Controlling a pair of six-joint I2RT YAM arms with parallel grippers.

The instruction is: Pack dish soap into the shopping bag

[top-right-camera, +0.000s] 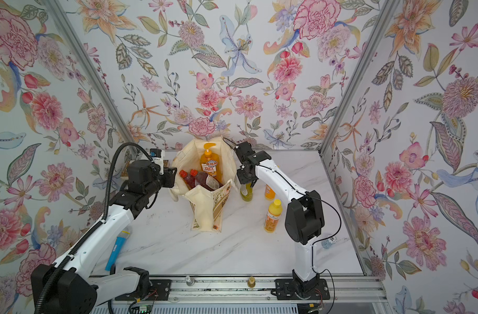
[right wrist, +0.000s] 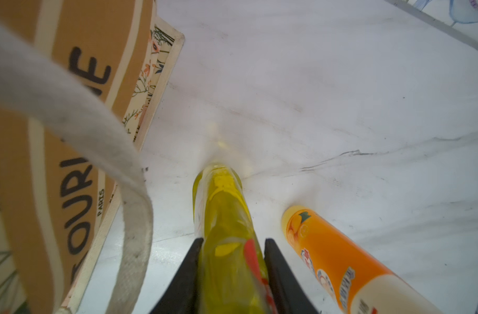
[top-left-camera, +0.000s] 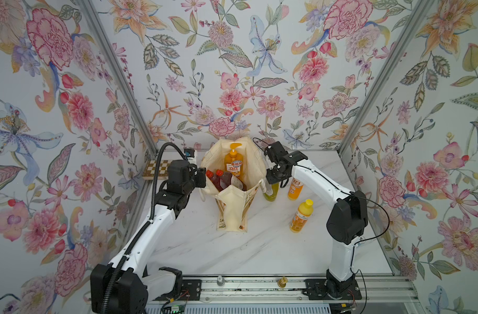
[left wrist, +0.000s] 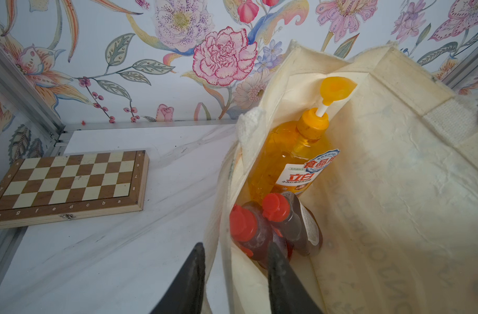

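Note:
In the right wrist view, my right gripper is shut on a tall green bottle (right wrist: pixel 222 206) with a red mark, its pads against both sides. The bottle is upright or nearly so, just right of the open shopping bag (top-left-camera: pixel 233 209); its top is hidden by the gripper in the top views. At the bag's left side, my left gripper is partly open, with the bag's rim running between its fingers. Inside the bag stand an orange pump bottle (left wrist: pixel 283 151) and two dark red-capped bottles (left wrist: pixel 296 225).
An orange bottle (right wrist: pixel 338 261) stands close to the right of the green bottle. Nearer the front is a yellow-capped bottle (top-left-camera: pixel 300 215). A folded chessboard (left wrist: pixel 71 183) lies back left. A bag handle (right wrist: pixel 128 209) loops near my right gripper. The front table is clear except for a blue object at the left and a small see-through object at the right.

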